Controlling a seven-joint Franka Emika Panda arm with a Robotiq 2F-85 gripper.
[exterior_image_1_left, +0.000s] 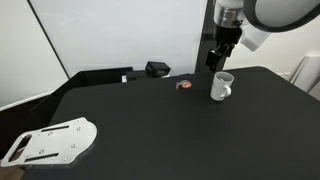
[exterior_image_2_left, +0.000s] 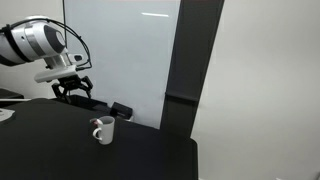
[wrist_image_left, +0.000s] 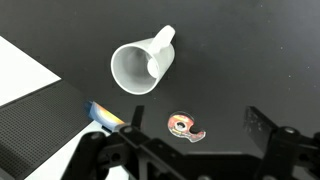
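Note:
A white mug (exterior_image_1_left: 221, 87) stands upright on the dark table, its handle to the right in exterior view 1. From above, in the wrist view, the mug (wrist_image_left: 135, 62) shows its open mouth with a pale spot inside that I cannot identify. A small red-orange tape dispenser (wrist_image_left: 185, 126) lies flat on the table, to the left of the mug in exterior view 1. My gripper is open and empty, its fingers spread to either side of the dispenser in the wrist view. In exterior view 1 the gripper (exterior_image_1_left: 217, 60) hangs above the table near the mug, touching nothing.
A black box-like object (exterior_image_1_left: 157, 69) sits at the table's back edge. To the front left in exterior view 1 lies a white plate with slots (exterior_image_1_left: 75, 138). A blue-and-orange item (wrist_image_left: 104, 115) shows near the table edge. The table's middle is clear.

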